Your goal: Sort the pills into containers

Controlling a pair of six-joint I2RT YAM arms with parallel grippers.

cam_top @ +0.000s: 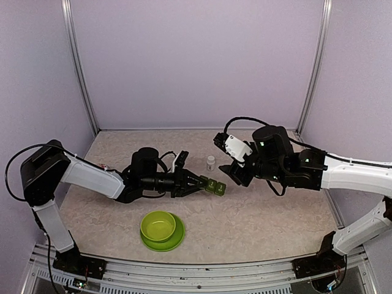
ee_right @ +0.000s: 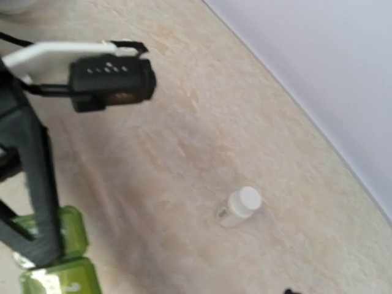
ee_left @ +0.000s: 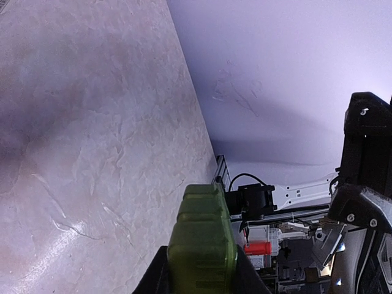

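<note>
My left gripper (cam_top: 203, 182) is shut on a green pill organizer (cam_top: 212, 185), held above the middle of the table. In the left wrist view the organizer (ee_left: 202, 239) points away from the dark fingers (ee_left: 157, 272). Its near lids show closed in the right wrist view, beyond the left finger. My right gripper (cam_top: 234, 174) hangs to the right of the organizer, apart from it. It looks part open, with nothing seen between its fingers; only one dark fingertip (ee_right: 291, 291) shows at the right wrist view's bottom edge. A white bottle (ee_right: 239, 206) stands capped on the table. No loose pills show.
A green bowl (cam_top: 158, 226) rests on a green plate (cam_top: 176, 239) at the front left of the table. The white back wall (cam_top: 202, 67) rises behind the bottle. Table space at the front right is clear.
</note>
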